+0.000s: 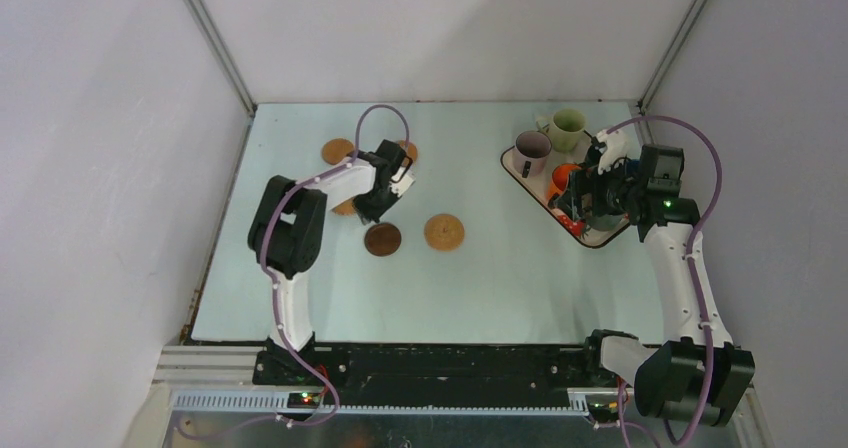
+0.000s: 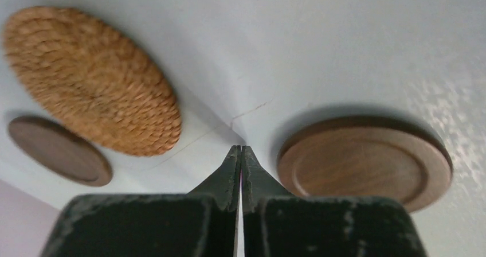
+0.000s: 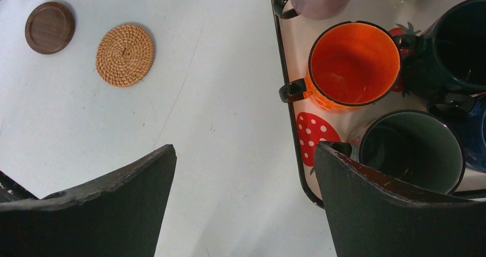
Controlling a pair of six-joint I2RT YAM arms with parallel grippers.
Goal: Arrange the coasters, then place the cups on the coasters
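Observation:
Round coasters lie on the table: a dark wooden one (image 1: 383, 239), a woven one (image 1: 444, 232) to its right, others partly under my left arm. My left gripper (image 1: 372, 211) is low above them, shut with nothing between its fingertips; its view shows a woven coaster (image 2: 91, 79) and wooden coasters (image 2: 364, 156). My right gripper (image 1: 572, 196) stands open over a tray of cups, with an orange cup (image 3: 354, 62), a grey-green cup (image 3: 411, 148) and a dark green cup (image 3: 458, 45) beneath it.
A pink cup (image 1: 532, 154) and a light green cup (image 1: 566, 130) are at the back of the tray (image 1: 520, 178). The table's middle front is clear. Walls stand at both sides and the back.

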